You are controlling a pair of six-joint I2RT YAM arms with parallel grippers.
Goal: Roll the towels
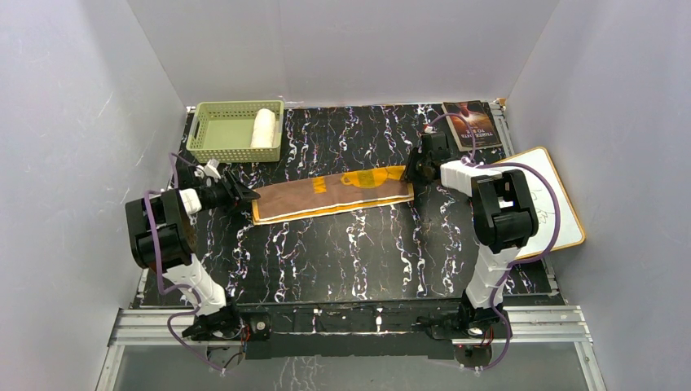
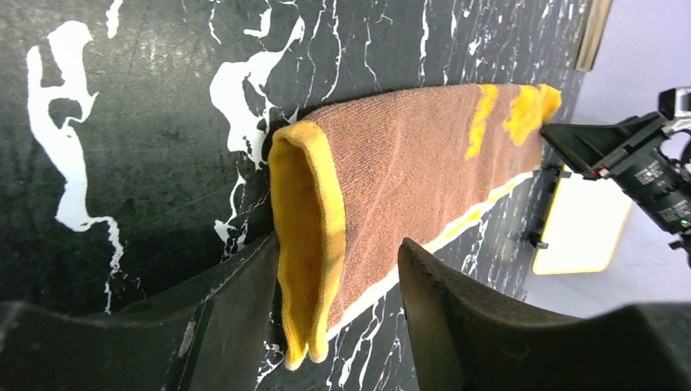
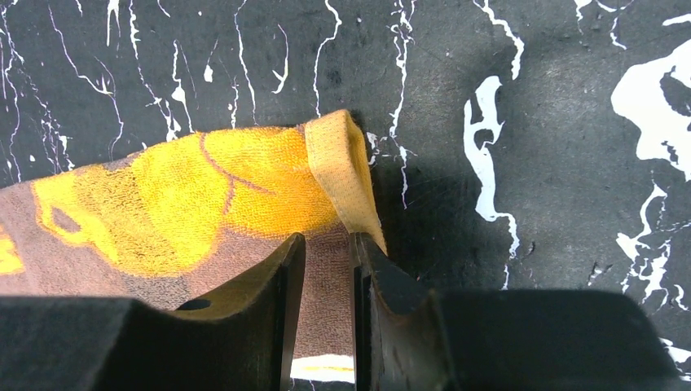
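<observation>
A brown towel (image 1: 293,195) with yellow patches and orange edges lies folded into a long strip across the table. At its left end my left gripper stands open; in the left wrist view the orange folded end (image 2: 332,212) shows between its fingers, not pinched. My right gripper is at the towel's right end, its fingers partly apart. Brown cloth shows in the gap, and the right finger (image 3: 367,269) overlaps the folded yellow edge (image 3: 338,159).
A green basket (image 1: 213,155) holding a white roll (image 1: 263,129) stands at the back left. A book (image 1: 473,126) lies at the back right, a whiteboard (image 1: 550,204) at the right. The table's front half is clear.
</observation>
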